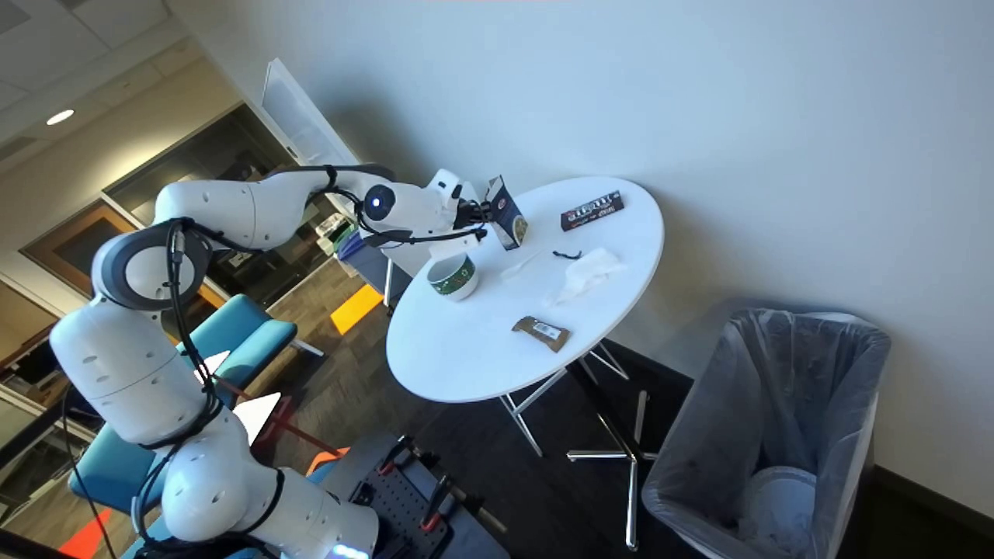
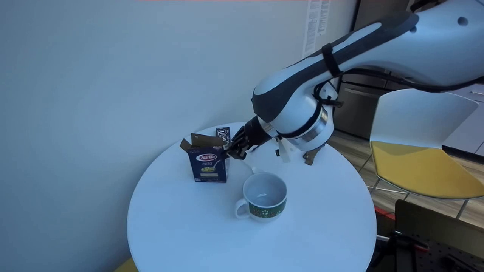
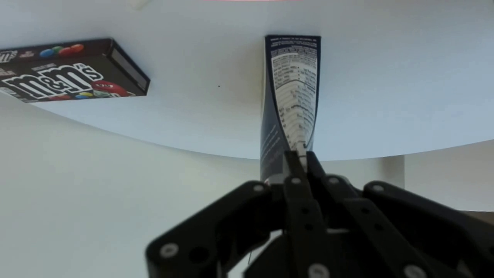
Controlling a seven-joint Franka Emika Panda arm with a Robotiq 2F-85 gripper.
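Note:
A dark blue Barilla orzo box (image 2: 207, 165) stands upright on the round white table (image 2: 181, 235), its top flaps up. My gripper is at the top of the box's narrow side. In the wrist view its fingers are close together, and the printed side panel (image 3: 296, 83) bends inward and narrows to a strip between them. The exterior view from the arm's side shows the gripper (image 1: 486, 213) against the near side of the box (image 1: 505, 216). The fingertips are partly hidden by the dark finger links. The inside of the box cannot be seen.
A green-banded white mug (image 2: 264, 199) stands close to the box. An M&M's box (image 3: 69, 72) lies farther along the table. A crumpled white tissue (image 1: 592, 272), a brown wrapper (image 1: 540, 332) and a small dark strip (image 1: 566, 255) lie apart. The table's front is clear.

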